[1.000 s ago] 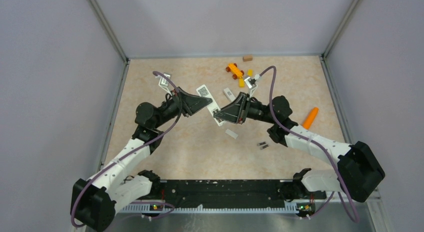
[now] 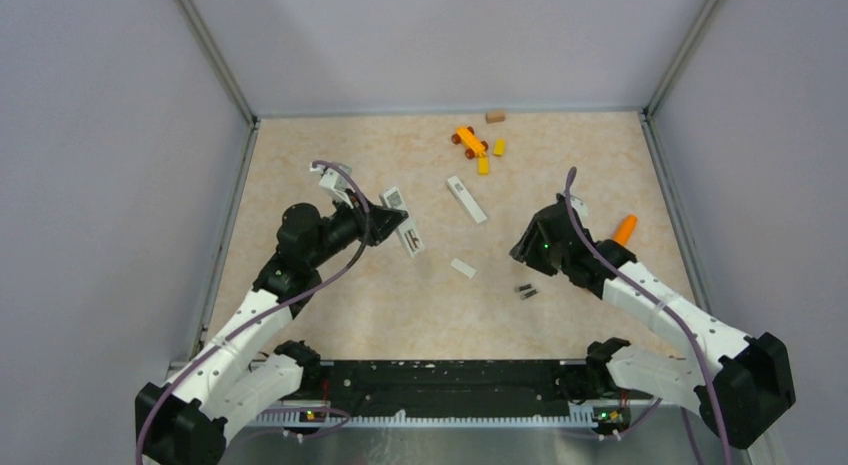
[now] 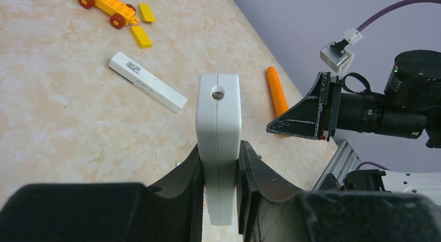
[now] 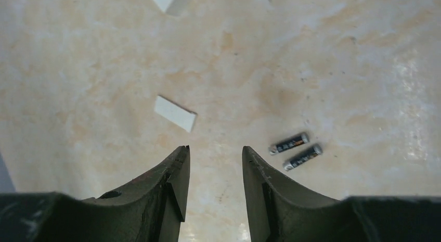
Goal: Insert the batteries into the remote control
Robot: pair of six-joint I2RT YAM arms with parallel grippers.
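Note:
My left gripper is shut on a white remote control (image 3: 218,117), held edge-up between its fingers. From above, the remote (image 2: 412,237) shows its back, with dark and brown marks in the compartment at its near end. Two dark batteries (image 4: 288,143) (image 4: 302,157) lie side by side on the table, right of the fingers of my right gripper. That gripper stands open, with nothing between its fingers, above the table. A small white battery cover (image 4: 176,113) lies flat to the left of the batteries.
A second white remote-like bar (image 2: 466,199) lies behind the cover. Farther back are an orange toy car (image 2: 469,141), yellow blocks (image 2: 499,147) and a brown block (image 2: 495,116). An orange stick (image 2: 626,229) lies at the right. The front middle of the table is clear.
My right gripper has moved right, away from the remote and toward the batteries, and now points down. The left gripper has drawn slightly left with the remote.

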